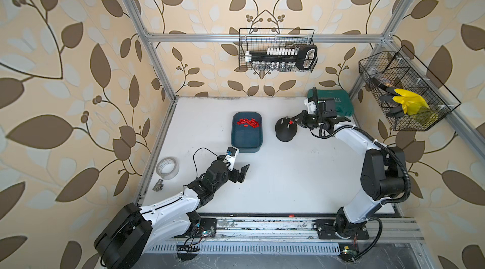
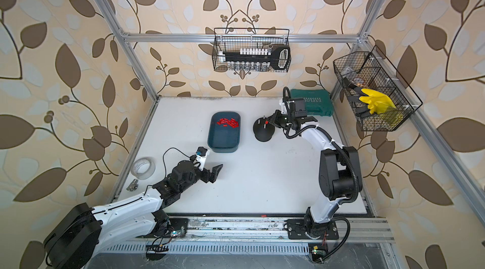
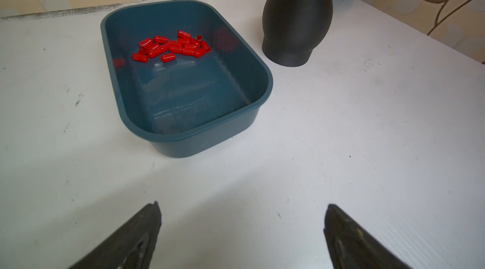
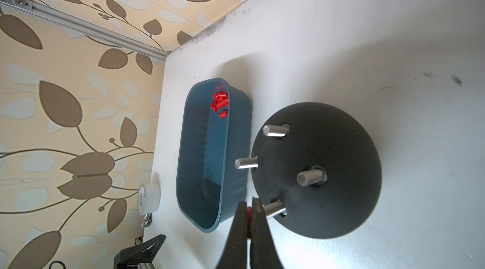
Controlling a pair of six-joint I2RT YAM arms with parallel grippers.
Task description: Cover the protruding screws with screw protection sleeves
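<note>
A black domed holder point(image 4: 323, 148) carries upright metal screws point(image 4: 272, 130); those seen in the right wrist view show bare tips, one partly hidden by my fingers. My right gripper is shut on a red sleeve, just beside the nearest screw point(image 4: 275, 209). Several red sleeves point(image 3: 171, 47) lie in the back part of the blue tray point(image 3: 197, 132), left of the holder. My left gripper stands open and empty over the table in front of the tray.
A green case point(image 1: 338, 100) sits at the back right. A tape roll point(image 1: 166, 168) lies at the left edge. Wire baskets point(image 1: 409, 97) hang on the walls. The front middle of the table point(image 1: 283, 183) is clear.
</note>
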